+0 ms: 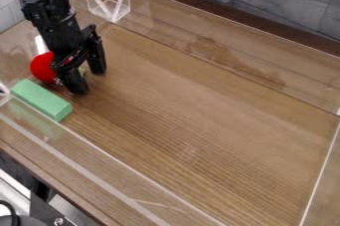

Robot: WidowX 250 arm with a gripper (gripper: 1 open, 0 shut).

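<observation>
My dark gripper reaches down from the upper left over a red round object at the left of the table. A light green block lies just in front of the red object. The gripper's fingers are dark and blurred against the table, so whether they are open or shut, or touching the red object, is unclear.
A white wire-like frame stands at the back left. The wooden table is bare across its middle and right, with a wall beyond the back edge and a drop at the front left.
</observation>
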